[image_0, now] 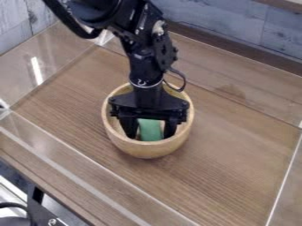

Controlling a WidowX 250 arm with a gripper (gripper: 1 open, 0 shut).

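A light wooden bowl (151, 148) sits on the wooden table, holding a green object (150, 129). The black gripper (150, 122) reaches straight down into the bowl from above, its two fingers open on either side of the green object, which is partly hidden by the gripper body. Whether the fingers touch it I cannot tell.
The wooden table (230, 159) is clear around the bowl. A grey-blue plank wall (236, 31) runs along the back, and the table's near left edge shows at bottom left with a dark cable below.
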